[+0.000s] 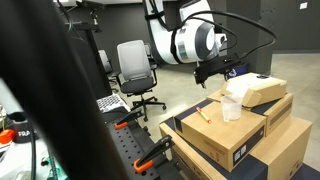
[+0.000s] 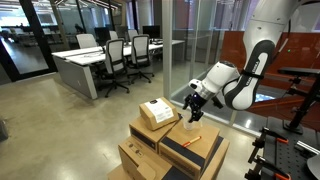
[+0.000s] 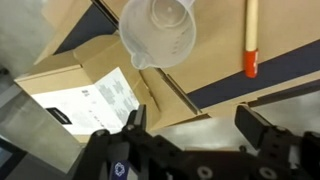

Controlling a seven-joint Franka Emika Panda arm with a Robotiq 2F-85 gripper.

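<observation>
A clear plastic cup or beaker stands on top of a cardboard box, and an orange-tipped marker lies to its left. In the wrist view the cup is at the top, left of centre, its spout pointing down-left. The marker appears at upper right. My gripper is open at the bottom of that view, its two fingers wide apart, with nothing between them. Both objects sit clear of the fingers. Exterior view 1 shows my white arm with its black gripper behind the box.
A second, partly closed cardboard box stands beside the cup. In the wrist view a box with a white label lies at left. Larger boxes support everything. Office chairs and desks are farther back.
</observation>
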